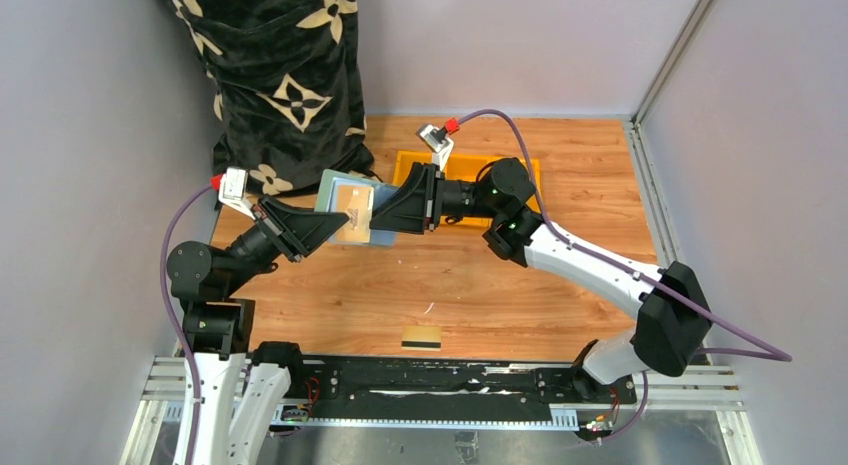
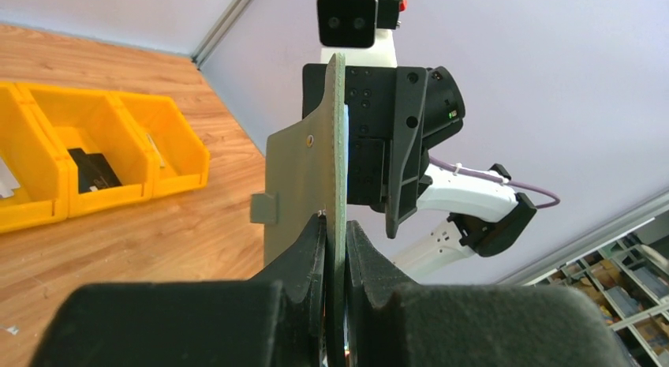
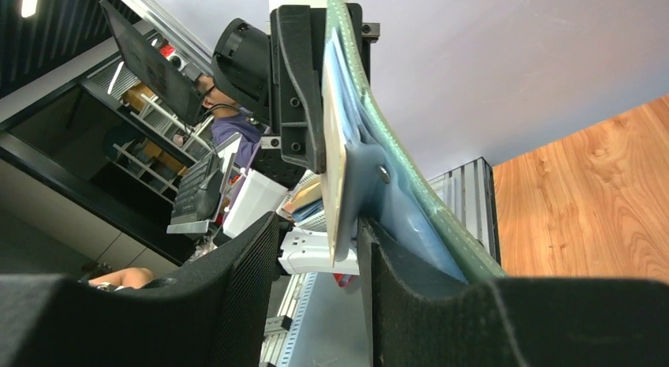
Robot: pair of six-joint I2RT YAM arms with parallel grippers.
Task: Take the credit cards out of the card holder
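The card holder has a green cover (image 1: 325, 193) and blue clear sleeves (image 1: 384, 239), and hangs in the air between the two arms. My left gripper (image 1: 346, 221) is shut on its left side. A tan card (image 1: 356, 199) lies in the front sleeve; in the right wrist view that card (image 3: 334, 138) is seen nearly edge-on. My right gripper (image 1: 373, 225) is open at the holder's right side, its fingertips around the near end of the card and sleeve, the cover running behind one finger (image 3: 402, 280). A gold card with a dark stripe (image 1: 421, 337) lies on the table.
Behind the right arm stands a yellow divided bin (image 1: 405, 165); the left wrist view shows dark items (image 2: 95, 170) in one compartment. A dark patterned cloth (image 1: 290, 95) hangs at the back left. The table's right is clear.
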